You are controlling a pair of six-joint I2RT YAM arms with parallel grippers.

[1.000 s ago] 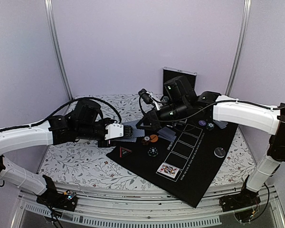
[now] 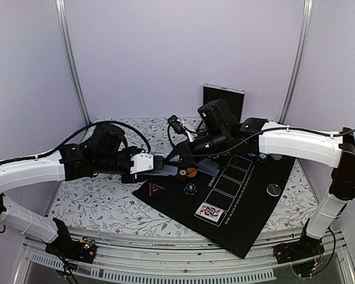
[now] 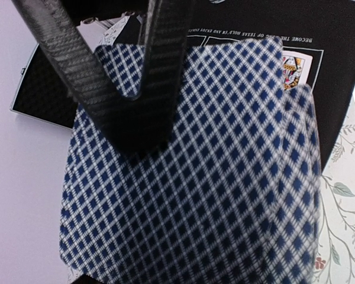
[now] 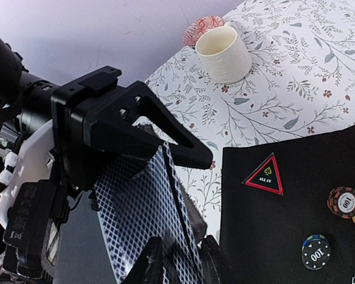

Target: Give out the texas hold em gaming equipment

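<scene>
Blue-and-white checked playing cards (image 3: 225, 177) fill much of the left wrist view, a few of them slightly fanned. My left gripper (image 2: 160, 163) is shut on these cards above the left corner of the black mat; its pads are mostly hidden. From the right, my right gripper reaches the cards' free edge, its fingers part open with card edges between the fingertips. One dark finger (image 3: 148, 112) of it crosses in front of the card faces in the left wrist view. A queen card (image 2: 209, 211) lies face up in a printed box on the mat.
On the black mat (image 2: 236, 236) lie an ALL IN triangle (image 4: 267, 176), a 100 chip (image 4: 316, 251), an orange-rimmed chip (image 4: 344, 203) and a silver disc (image 2: 274, 190). A white mug (image 4: 223, 54) stands on the flowered cloth. An open case (image 2: 223, 97) is behind.
My right gripper has come left, closing the small gap to the cards. The left arm, still holding the cards, has hardly moved.
</scene>
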